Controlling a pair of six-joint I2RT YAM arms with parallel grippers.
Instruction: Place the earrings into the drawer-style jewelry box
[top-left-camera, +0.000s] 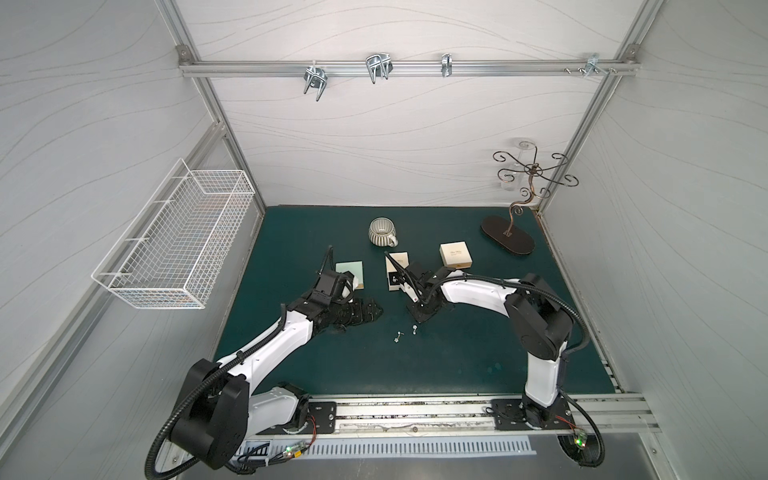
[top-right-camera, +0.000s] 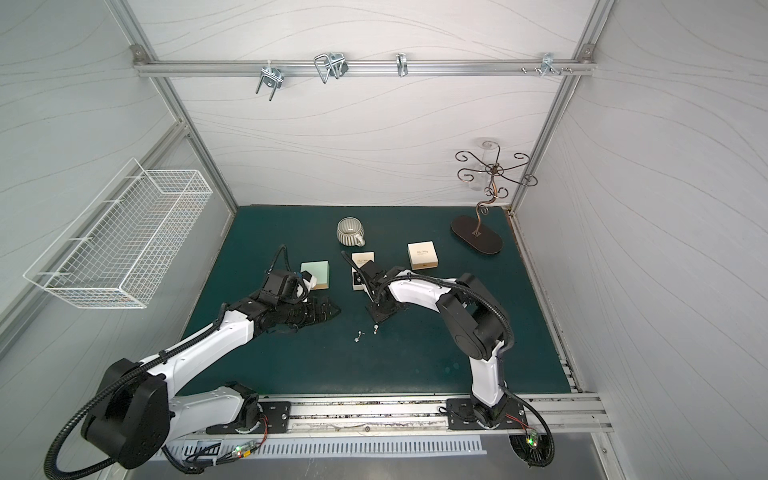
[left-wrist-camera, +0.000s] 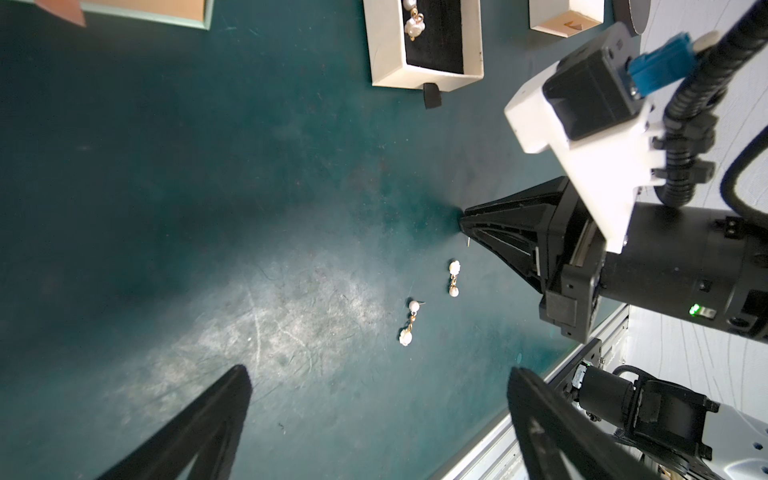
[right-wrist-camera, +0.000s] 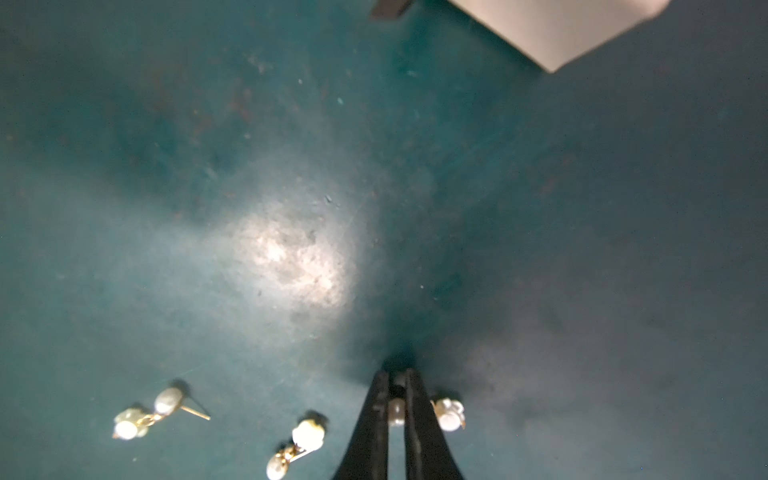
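In the right wrist view my right gripper is shut on an earring; its pearl shows between the fingers and its white flower (right-wrist-camera: 449, 414) sticks out to the right. Two other pearl-and-flower earrings lie loose on the table, the nearer one (right-wrist-camera: 297, 449) left of the fingertips, the other (right-wrist-camera: 144, 413) farther left. My left gripper is open, its blurred fingers wide apart over bare table. The jewelry box (top-left-camera: 397, 270) has its drawer (left-wrist-camera: 428, 76) pulled out, black inside, with at least one earring (left-wrist-camera: 413, 25) in it.
A mint-green box (top-left-camera: 349, 273) stands left of the jewelry box, a cream box (top-left-camera: 455, 255) to its right. Behind are a striped cup (top-left-camera: 382, 232) and a metal stand (top-left-camera: 507, 235). The front of the table is mostly clear.
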